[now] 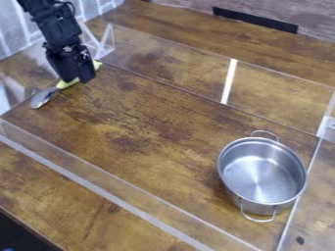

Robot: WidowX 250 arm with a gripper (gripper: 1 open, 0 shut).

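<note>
The black robot gripper (76,71) hangs low at the upper left of the camera view, over a yellow object (92,70) lying on the wooden table. A silver metal piece (43,97), like a spoon head, lies just left of it. The gripper's fingertips are small and partly hide the yellow object; whether they touch or hold it I cannot tell. A steel pot (260,173) with two handles stands at the right.
Clear plastic borders edge the work area on the wooden table (144,127). The middle of the table is bare, with free room between the gripper and the pot.
</note>
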